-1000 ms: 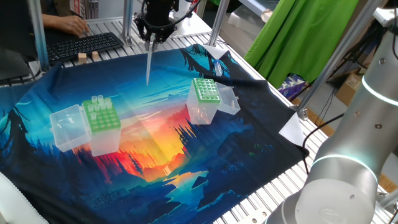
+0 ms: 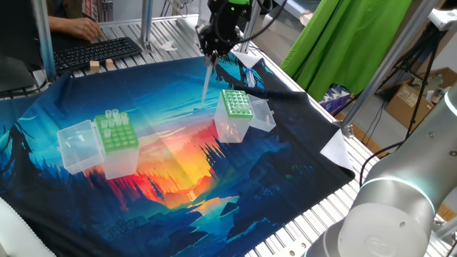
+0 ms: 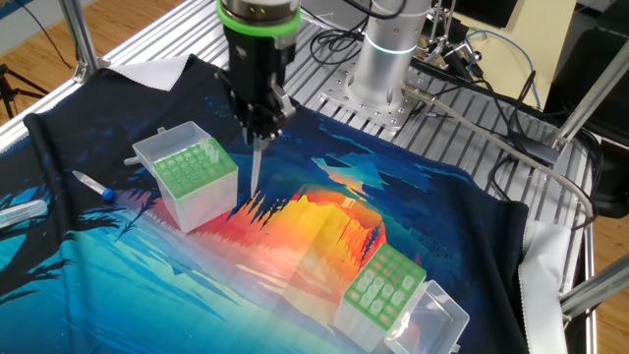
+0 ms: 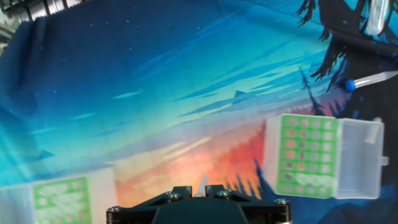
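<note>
My gripper (image 2: 210, 60) is shut on a clear, tapered pipette tip (image 2: 206, 87), which points downward above the cloth. In exterior view 2 the held tip (image 3: 257, 169) hangs just beside a green-topped tip box (image 3: 200, 192), apart from it. That box (image 4: 308, 155) lies to the right in the wrist view; its rack is mostly bare holes, with a few pale tips along one edge. A second green-topped box (image 2: 118, 143), at the left in exterior view 1, has several clear tips standing up in it. Both boxes have their clear lids folded open.
A blue-capped pen (image 3: 94, 187) and a clear tube-like item (image 3: 22, 213) lie on the dark part of the printed cloth (image 2: 164, 178). Clear cloth separates the two boxes. A person's hand (image 2: 84, 28) rests near a keyboard (image 2: 96, 52) behind the table.
In exterior view 1 the gripper, tip still in its grasp, has moved right and slightly toward the camera, nearer the right-hand box. Both boxes have stayed put.
</note>
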